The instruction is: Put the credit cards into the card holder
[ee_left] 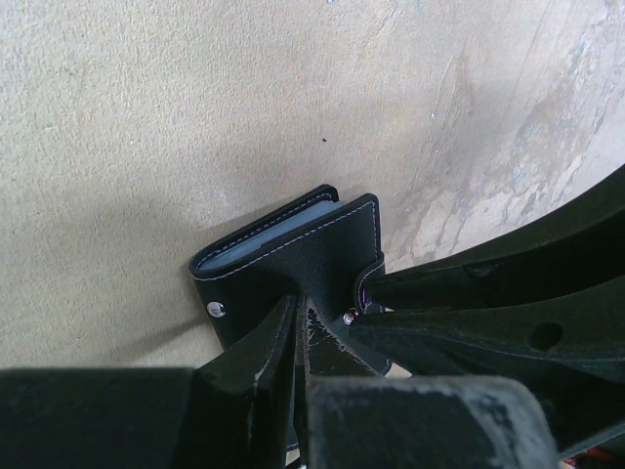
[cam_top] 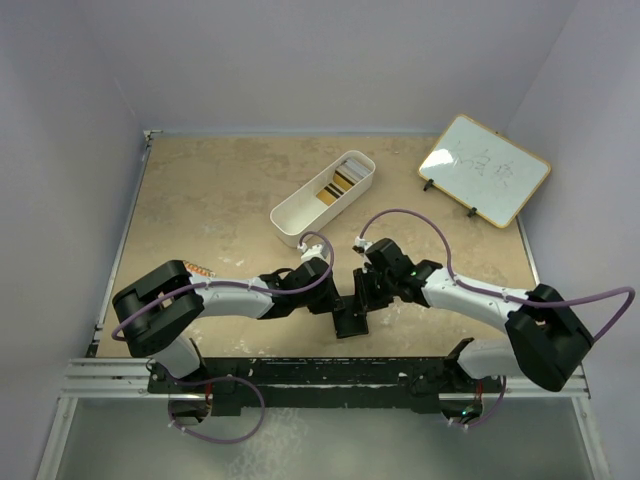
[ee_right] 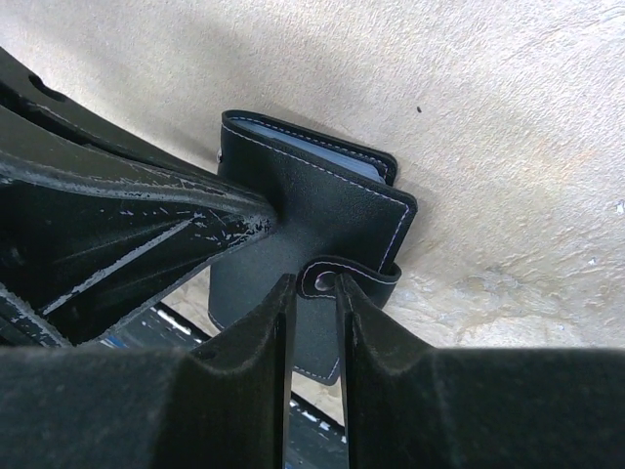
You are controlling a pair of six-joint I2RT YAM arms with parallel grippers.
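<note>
The black card holder (cam_top: 351,324) lies on the table at the front middle, with a clear sleeve edge (ee_left: 269,234) showing along its mouth. My left gripper is shut, its tips over the holder's face, nothing seen between them. My right gripper is part open, its two fingertips on either side of the strap's snap end (ee_right: 320,277). The strap (ee_right: 366,279) is folded across the holder's front; whether it is fastened I cannot tell. Several gold and silver cards (cam_top: 343,183) stand in the white tray (cam_top: 289,222) farther back.
A whiteboard (cam_top: 485,170) on black feet stands at the back right. At the left, a small orange-and-white item (cam_top: 200,269) lies behind my left arm. The table between the tray and the left wall is bare.
</note>
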